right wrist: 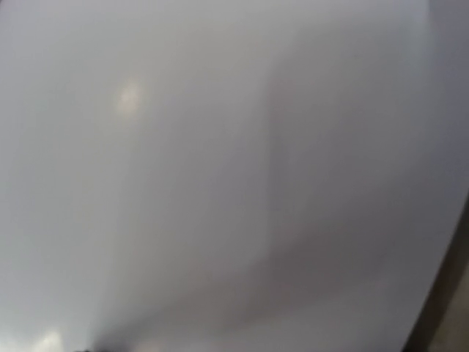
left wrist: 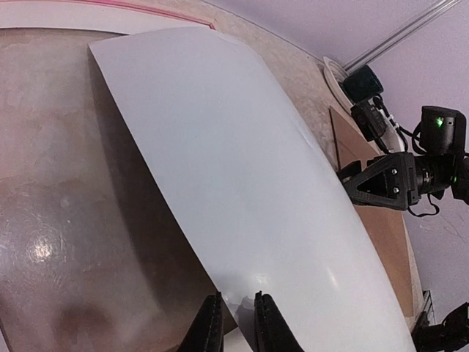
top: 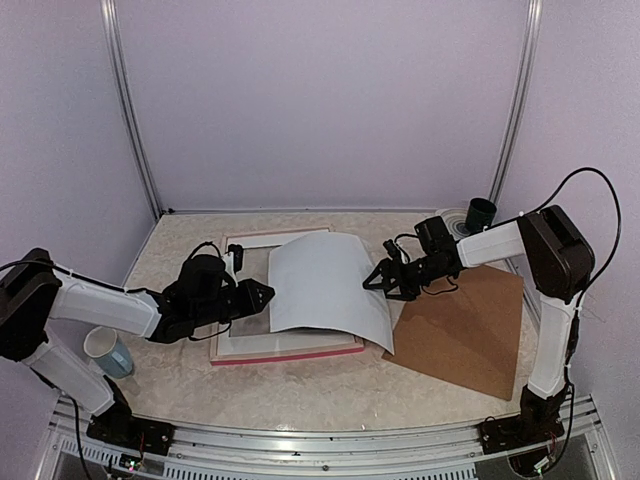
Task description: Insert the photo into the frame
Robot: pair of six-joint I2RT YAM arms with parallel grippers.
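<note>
The photo, a white sheet, lies bowed across the right part of the picture frame, which has a pink-red edge. Its right side hangs past the frame toward the brown board. My left gripper is at the sheet's left edge; in the left wrist view its fingertips stand apart, with the sheet's edge passing by them. At the right edge of the sheet is my right gripper, its fingers spread. The sheet fills nearly all of the right wrist view, hiding that gripper's fingertips there.
A brown backing board lies flat at the right. Behind it are a dark cup and a light plate. A white-blue mug stands at the front left. The table front is otherwise clear.
</note>
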